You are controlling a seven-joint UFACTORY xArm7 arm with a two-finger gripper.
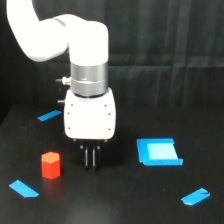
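A red block (50, 165) sits on the dark table at the left. My gripper (91, 157) points downward just to the right of the block and stands apart from it. Its dark fingers are close together, and nothing shows between them. Toward the right lies a pale blue-white square (161, 151) framed by blue tape (143, 152).
Strips of blue tape mark the table at the front left (24, 188), front right (195, 197) and back left (49, 115). A dark curtain (165, 60) hangs behind. The front middle of the table is clear.
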